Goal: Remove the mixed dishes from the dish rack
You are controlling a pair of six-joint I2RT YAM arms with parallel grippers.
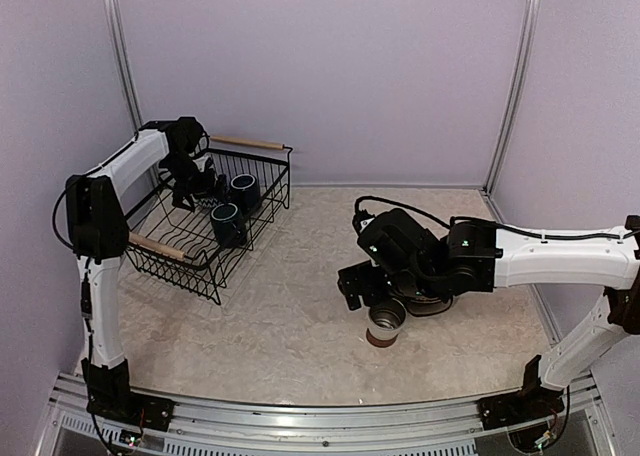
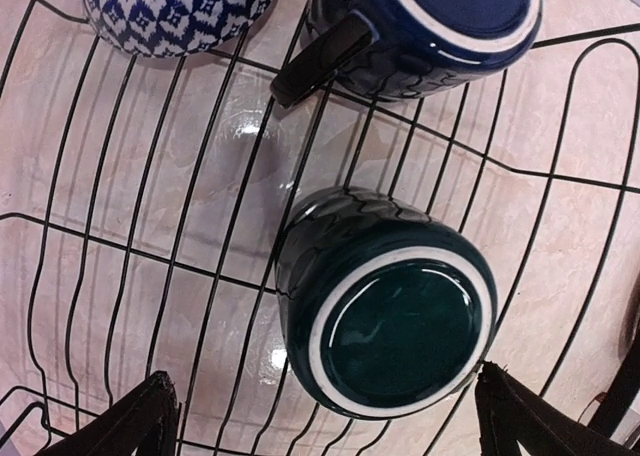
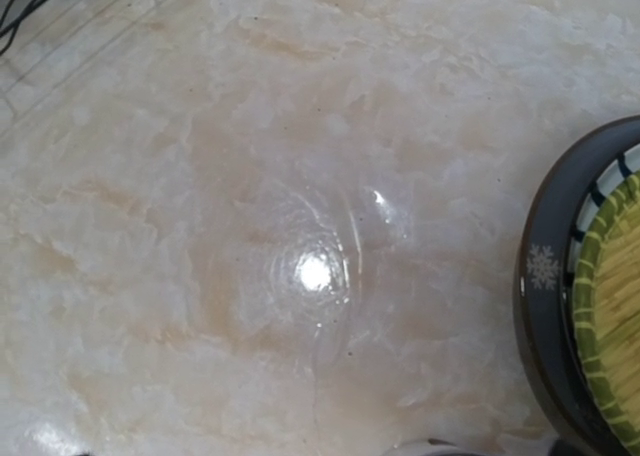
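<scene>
The black wire dish rack (image 1: 165, 216) stands at the left. In it are a dark green mug (image 2: 400, 336), a dark blue mug (image 2: 450, 21) with its handle showing, and a blue-and-white patterned dish (image 2: 180, 11). The green mug (image 1: 228, 226) and blue mug (image 1: 244, 191) each show a round end ringed in white or grey. Just left of the mugs in the top view, my left gripper (image 1: 190, 198) is open inside the rack, holding nothing; its fingertips flank the lower part of the left wrist view. Over the table at right, my right gripper (image 1: 363, 288) is open and empty.
A pale cup (image 1: 386, 321) stands on the table below my right gripper. Stacked dishes, a grey snowflake one (image 3: 540, 276) with a yellow-green one (image 3: 615, 306) inside, lie partly under the right arm. The table's middle (image 1: 295, 276) is clear.
</scene>
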